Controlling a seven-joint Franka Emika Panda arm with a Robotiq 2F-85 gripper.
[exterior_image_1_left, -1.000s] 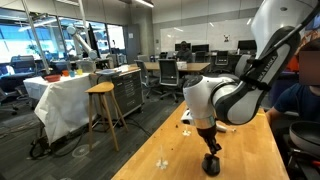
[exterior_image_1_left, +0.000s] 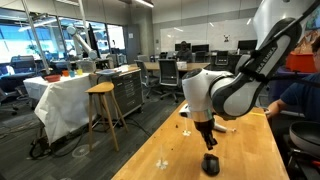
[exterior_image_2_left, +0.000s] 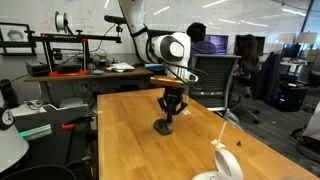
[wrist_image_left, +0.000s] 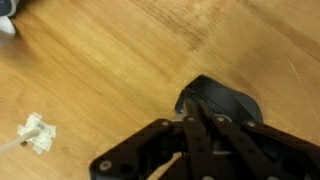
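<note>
A dark, rounded object (exterior_image_1_left: 210, 164) lies on the wooden table, close to its near edge in exterior view 1. The second exterior view shows the same dark object (exterior_image_2_left: 163, 127) just under the arm's tip. Above it is my gripper (exterior_image_1_left: 210, 147), pointing down. In the wrist view the gripper's fingers (wrist_image_left: 192, 108) stand close together, in front of the dark object (wrist_image_left: 232, 100), and partly hide it. The gripper looks shut; what is between the fingers cannot be made out.
A white mug-like item (exterior_image_2_left: 228, 163) sits at the near right in exterior view 2. The wrist view has a small crumpled white piece (wrist_image_left: 38, 132) at left. A wooden stool (exterior_image_1_left: 103, 105) stands beyond the table. Most of the tabletop (exterior_image_2_left: 115, 150) is clear.
About a second ago my gripper was lower, down at the dark object. Now it is higher, with a gap above the object, which stays on the table.
</note>
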